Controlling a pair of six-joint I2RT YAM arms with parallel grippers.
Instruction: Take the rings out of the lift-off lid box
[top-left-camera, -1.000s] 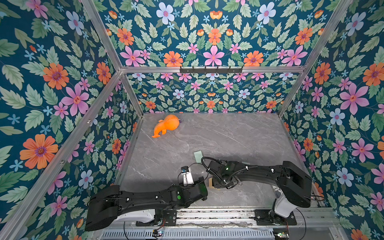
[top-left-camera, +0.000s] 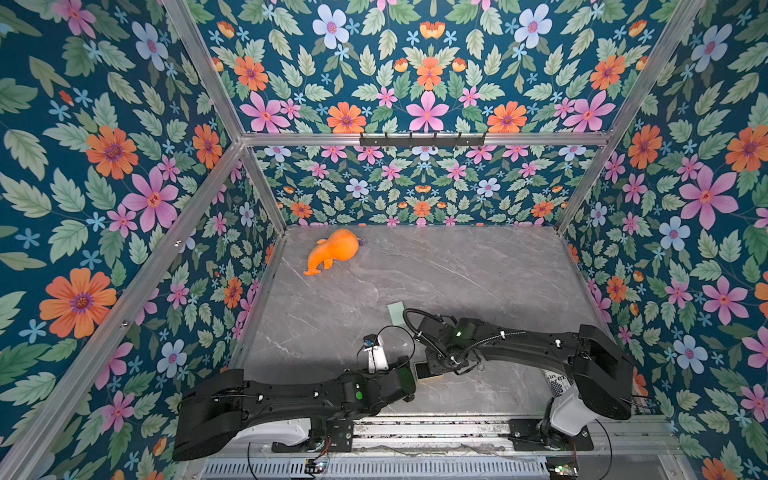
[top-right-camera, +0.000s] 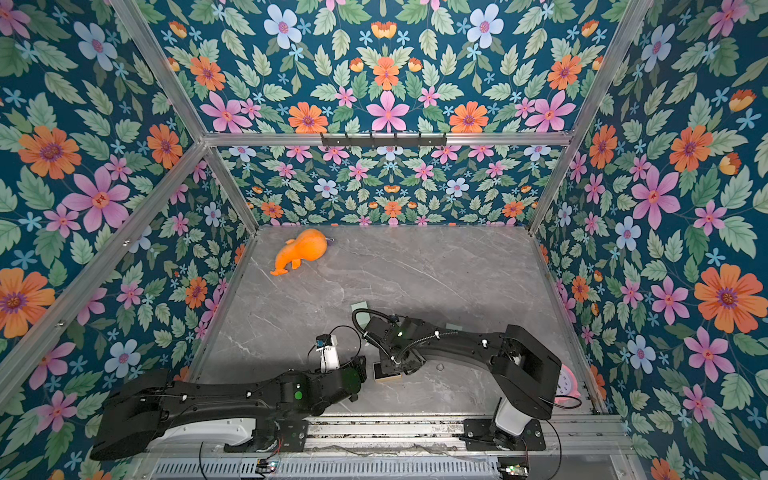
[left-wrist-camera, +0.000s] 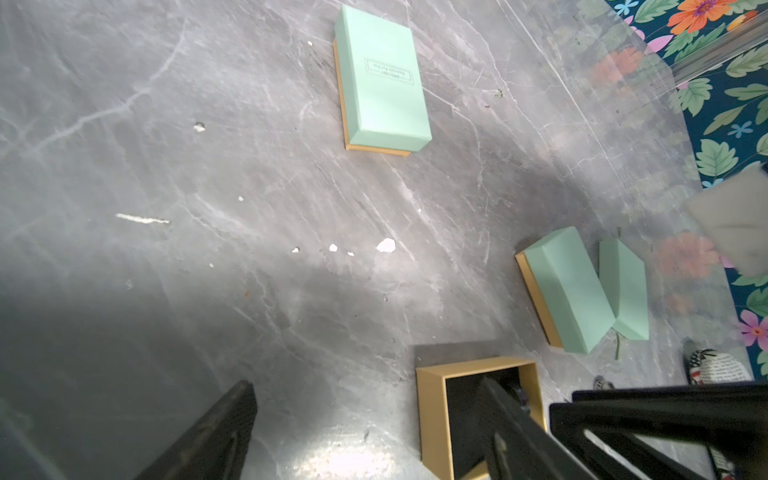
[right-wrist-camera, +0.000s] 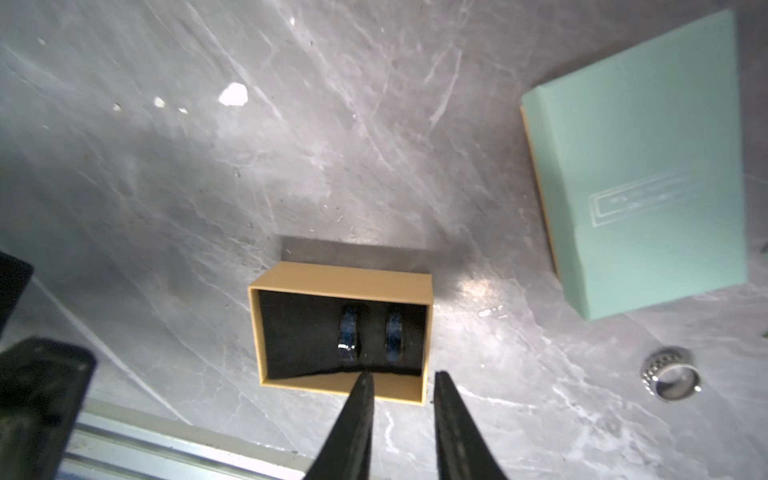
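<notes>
An open tan box (right-wrist-camera: 344, 278) with a dark inside lies on the table, its opening facing up in the right wrist view. Two dark shiny rings, a left ring (right-wrist-camera: 349, 332) and a right ring (right-wrist-camera: 393, 332), are inside it. A silver ring (right-wrist-camera: 670, 374) with a beaded band rests on the table to the right. My right gripper is partly open at the box's near wall, nothing between its fingers. My left gripper is partly open, empty, its right finger (left-wrist-camera: 512, 440) overlapping the box in the left wrist view.
Mint-green lidded boxes stand nearby: one box (left-wrist-camera: 384, 80) farther out, another box (left-wrist-camera: 568, 292) beside a smaller green piece (left-wrist-camera: 625, 288). An orange toy (top-left-camera: 334, 248) lies at the back left. Both arms come close together around the tan box. The back right is clear.
In the top left view, more of the tan box and its dark opening now shows beneath the right gripper. The right arm's elbow has shifted slightly right. The left arm looks almost still.
</notes>
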